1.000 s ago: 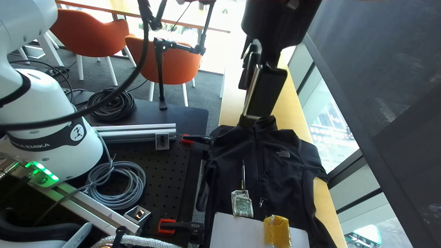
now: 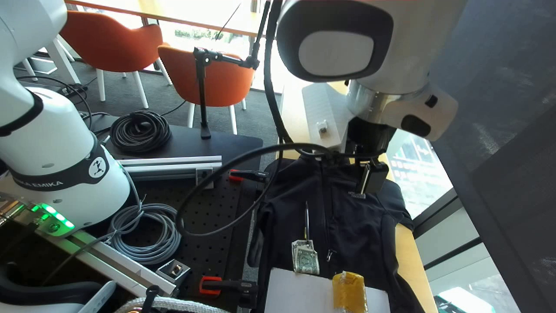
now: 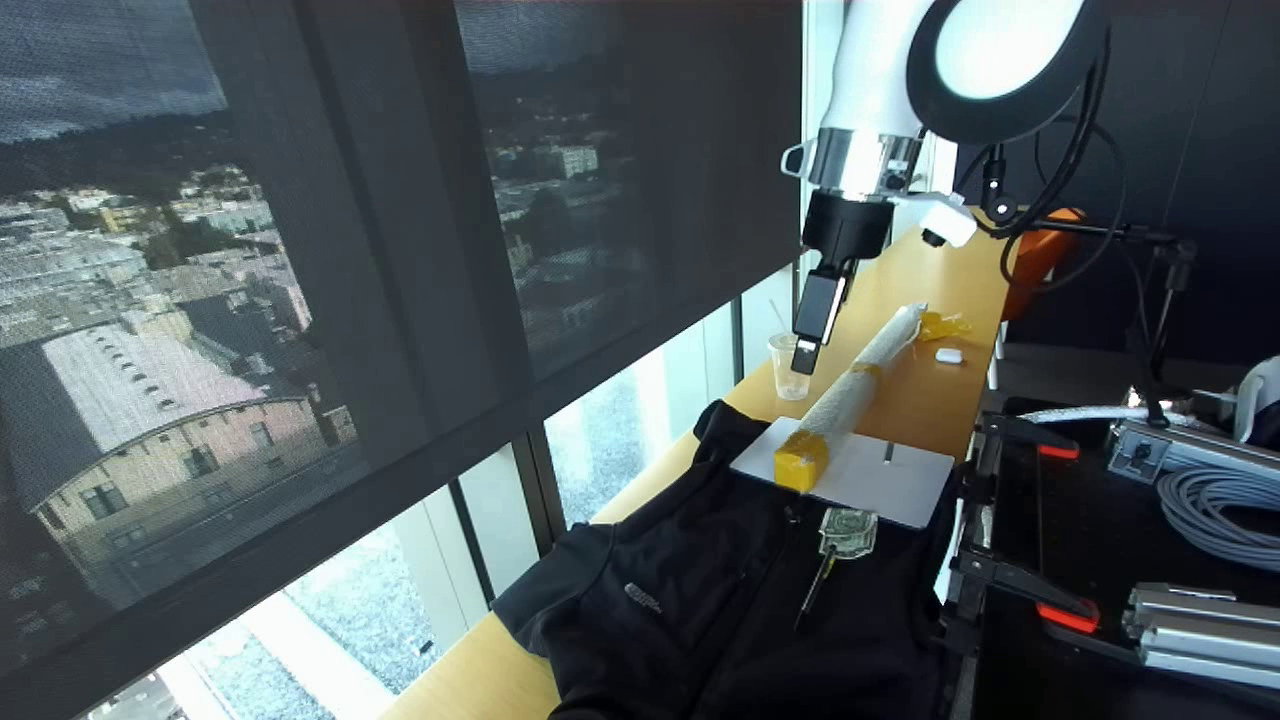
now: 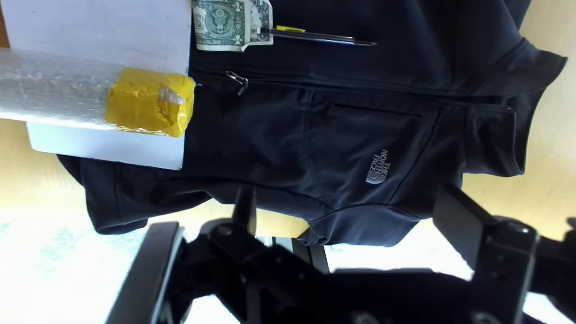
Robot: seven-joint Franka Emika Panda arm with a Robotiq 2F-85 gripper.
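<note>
Above the jacket, near its window-side edge, hangs my gripper point(image 2: 371, 178), with nothing in its grasp. In the wrist view its dark fingers point(image 4: 463, 229) stand wide apart, so it is open. Spread below is a black North Face jacket point(image 4: 254, 146), its collar to the right in that view. On it lie a folded dollar bill point(image 4: 221, 24) and a dark pen point(image 4: 324, 37) with a bit of yellow, the pen's end against the bill. A long wrapped roll with a yellow-taped end point(image 4: 151, 102) rests across a white board point(image 4: 102, 21) over the jacket's lower part.
A clear cup point(image 3: 789, 370) with a straw stands by the window, and a small white case point(image 3: 949, 355) lies farther along the wooden table point(image 3: 924, 408). Dark shades and glass border one side. Clamps and coiled cables point(image 2: 146, 232) occupy the black bench.
In exterior view 1 my gripper has shifted right and lower, from over the collar to beside the jacket's logo. The arm and its cable have swung too; the jacket, bill, pen and roll appear unmoved.
</note>
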